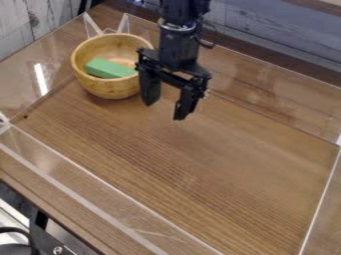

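My dark gripper hangs over the middle-back of the wooden surface, its two fingers spread apart with nothing visible between them. Just left of it, a yellow bowl holds a green block. The arm rises behind the gripper toward the top of the view, beside the bowl's right side.
The wooden surface is clear in front and to the right. A pale wall or rim runs along the back right. Dark cables lie at the lower left corner.
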